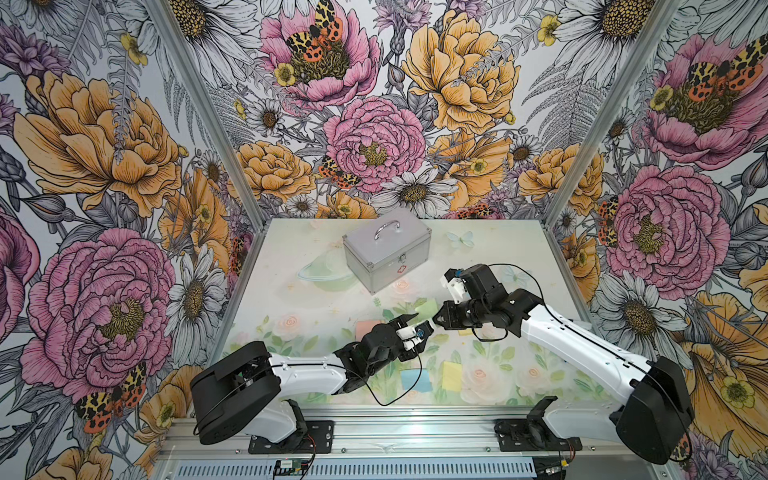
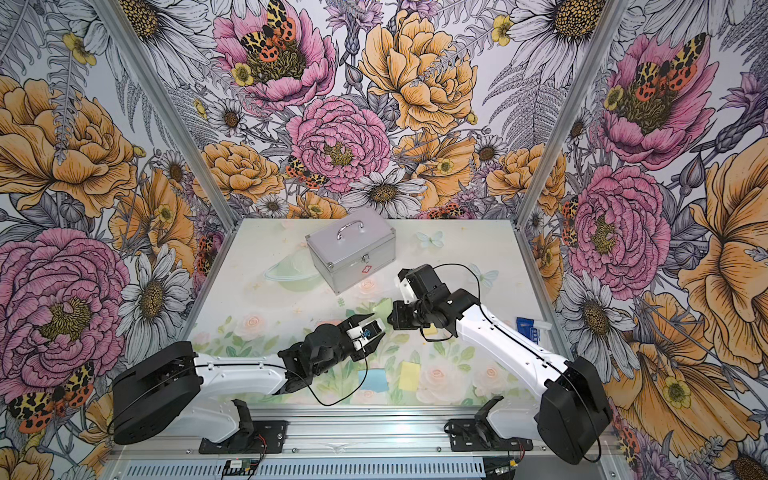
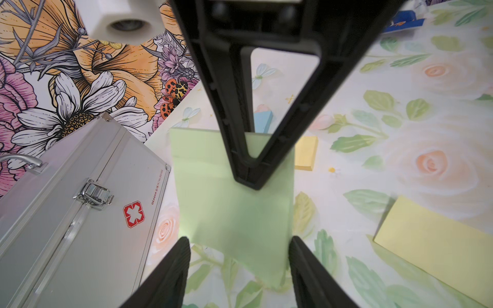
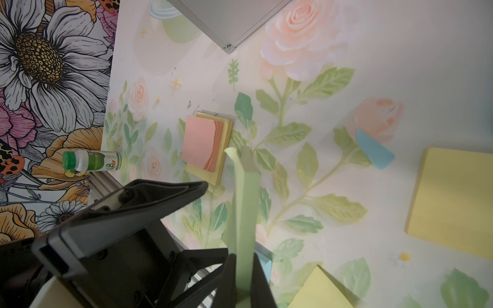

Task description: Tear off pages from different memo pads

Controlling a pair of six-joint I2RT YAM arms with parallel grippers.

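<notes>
My right gripper (image 1: 444, 313) is shut on a pale green memo pad, held upright above the table and seen edge-on in the right wrist view. My left gripper is open just beside the pad's lower edge, its fingers either side of it in the left wrist view. On the table lie a pink pad atop a yellow one (image 4: 202, 143), more yellow pads (image 4: 449, 200) (image 2: 409, 376), a blue pad (image 2: 372, 380) and a small blue piece of paper (image 4: 375, 150).
A silver case (image 1: 388, 248) with a handle stands at the back centre. A blue item (image 2: 528, 328) lies at the right edge. The table's back corners and left side are mostly clear.
</notes>
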